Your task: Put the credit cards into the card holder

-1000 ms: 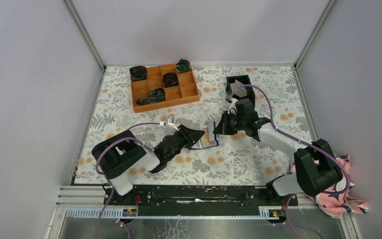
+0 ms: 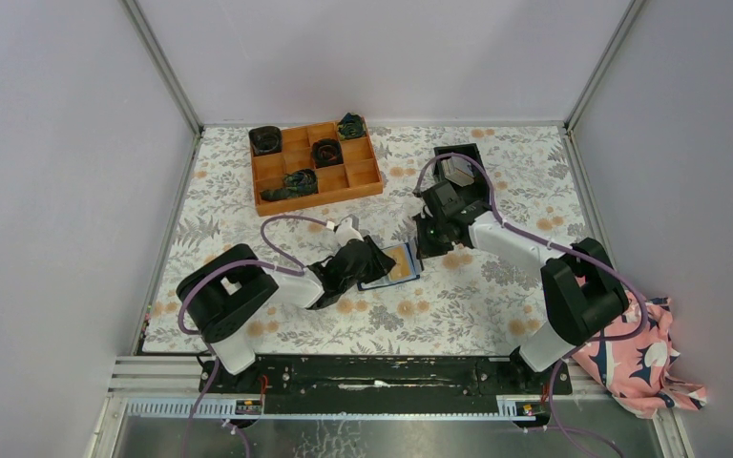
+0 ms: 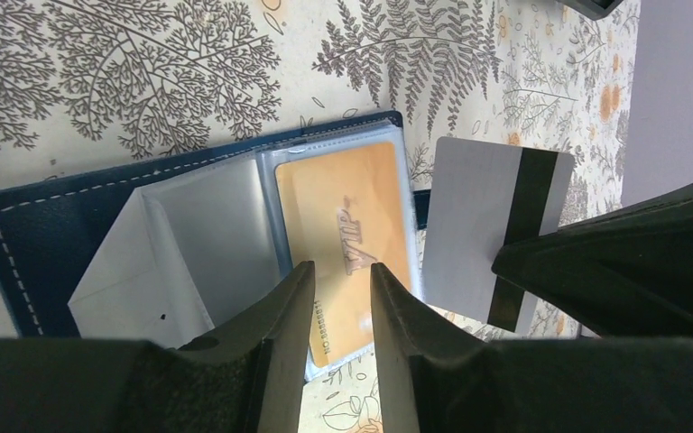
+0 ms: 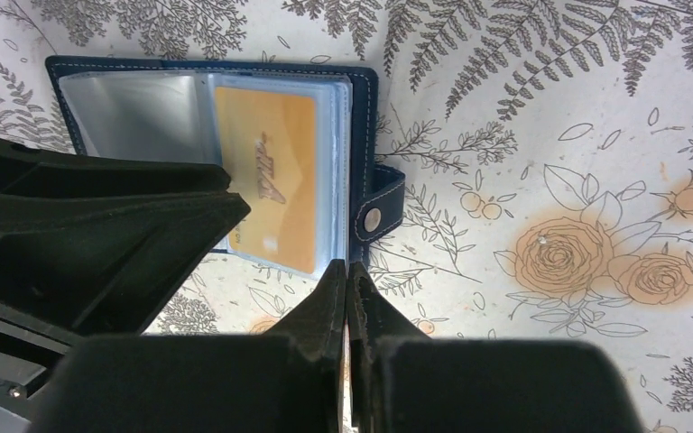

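Note:
The navy card holder [image 3: 36, 234] lies open on the table, its clear sleeves out and an orange card [image 4: 266, 180] in one. Over the holder, my left gripper is part open, its tips at the orange card with nothing visible between them. My right gripper is shut on a silver card with a black stripe [image 3: 469, 216], seen beside the holder in the left wrist view and edge-on in the right wrist view.
A wooden compartment tray [image 2: 363, 176] with dark coils stands at the back left. A black box [image 2: 453, 151] sits at the back right. The patterned table is clear in front.
The right arm has swung leftward from a second ago, bringing the card beside the holder. The left arm has shifted slightly over the holder.

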